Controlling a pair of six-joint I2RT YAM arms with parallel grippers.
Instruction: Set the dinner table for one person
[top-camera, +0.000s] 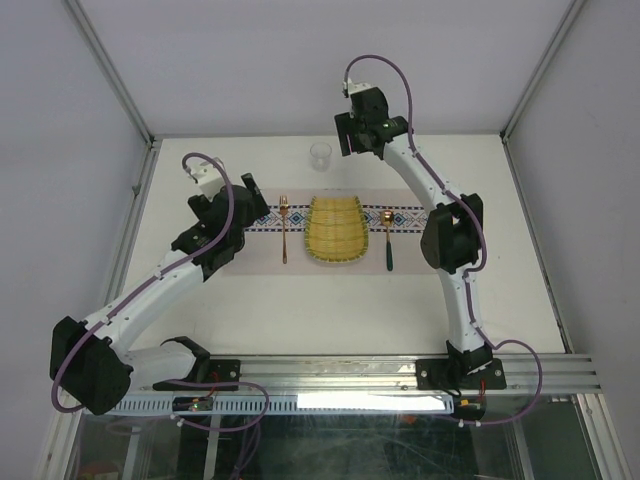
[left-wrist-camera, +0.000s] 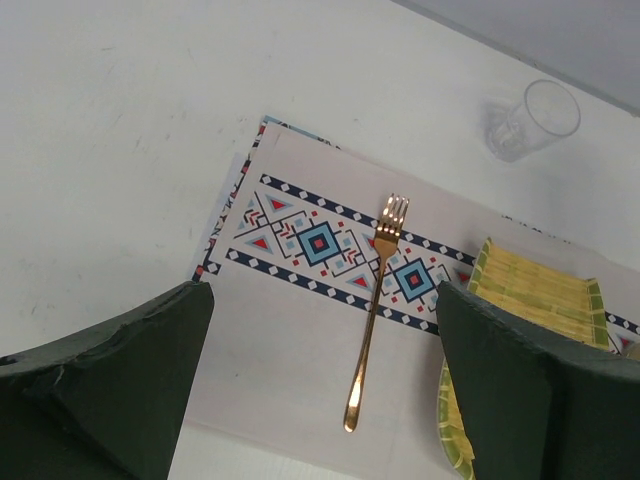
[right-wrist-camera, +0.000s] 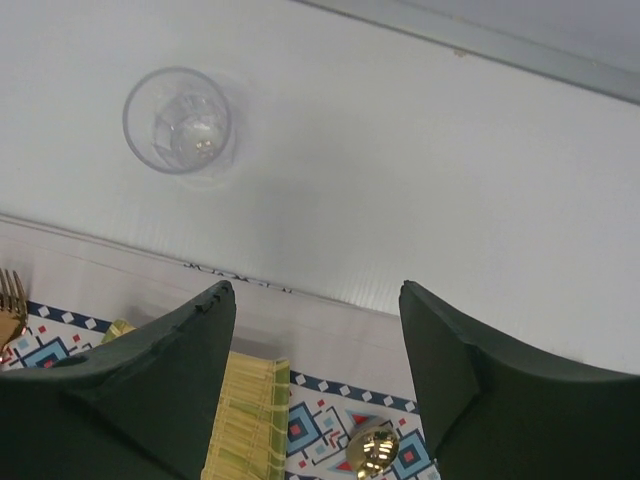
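A patterned placemat (top-camera: 260, 260) holds a fork (top-camera: 284, 230) on the left, a green-yellow plate (top-camera: 336, 230) in the middle and a spoon (top-camera: 388, 240) on the right. A clear glass (top-camera: 320, 155) stands upright behind the mat. My left gripper (top-camera: 250, 195) is open above the mat's left end, nothing between its fingers; in the left wrist view the fork (left-wrist-camera: 370, 330) shows between them. My right gripper (top-camera: 350, 130) is open above the back of the table, right of the glass (right-wrist-camera: 177, 120), holding nothing.
The white table (top-camera: 330, 310) is clear along the front and at both sides. Its back edge and a grey wall lie just beyond the glass and my right gripper.
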